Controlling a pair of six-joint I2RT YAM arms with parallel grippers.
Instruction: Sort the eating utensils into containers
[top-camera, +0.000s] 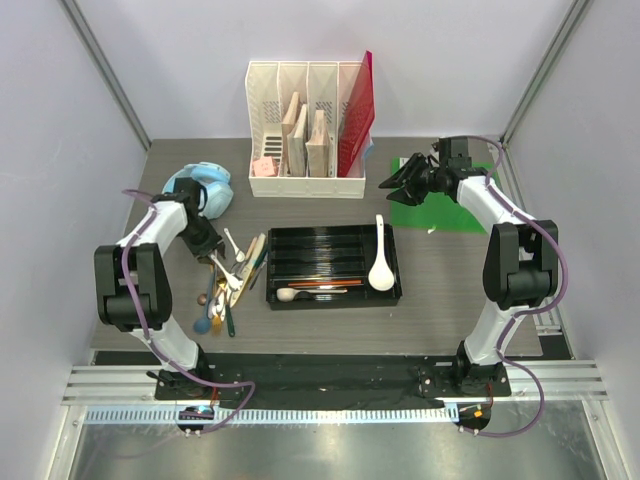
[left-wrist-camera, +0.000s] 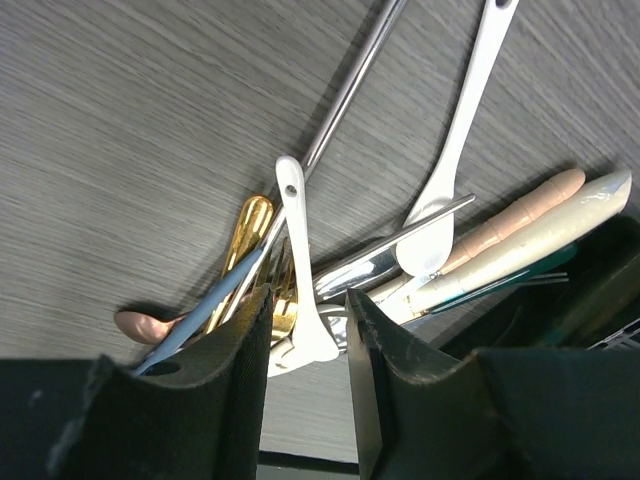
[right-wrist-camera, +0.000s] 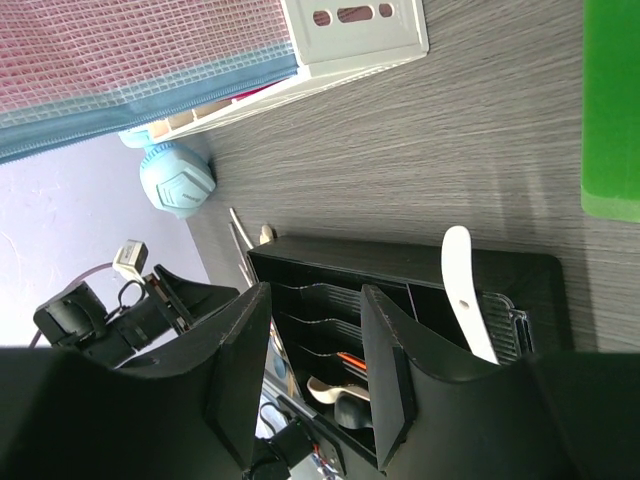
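Observation:
My left gripper is open above the utensil pile at the table's left. In the left wrist view, a small white spoon (left-wrist-camera: 303, 255) lies in line with the gap between its fingers; contact cannot be made out. Around it are a gold fork (left-wrist-camera: 248, 228), a metal rod (left-wrist-camera: 345, 95), a second white spoon (left-wrist-camera: 460, 125), a blue-handled utensil (left-wrist-camera: 205, 308) and a copper spoon (left-wrist-camera: 142, 326). The black divided tray (top-camera: 320, 233) holds a large white spoon (top-camera: 380, 262), reddish sticks and a pale spoon (top-camera: 288, 294). My right gripper stands open, empty, high over the right side.
A white file rack (top-camera: 263, 187) with books and a red folder stands behind the tray. To its left lies a light-blue object (top-camera: 213, 187), close to the left arm. A green board (top-camera: 450, 212) is at the right. Bare table lies right of the tray.

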